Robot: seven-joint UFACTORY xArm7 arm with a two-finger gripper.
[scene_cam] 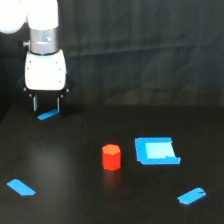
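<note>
At the upper left, my white gripper (46,104) points straight down with its two dark fingers spread apart. A thin blue piece (47,115) lies on the dark table just below the fingertips; whether they touch it I cannot tell. Near the middle stands a red block (111,157) with a hexagonal outline. To its right is a blue-edged, roughly square piece (143,158) with a light blue middle.
One flat blue strip (20,188) lies at the front left and another (191,196) at the front right. The dark table is bare between the pieces. A black curtain (150,50) hangs behind.
</note>
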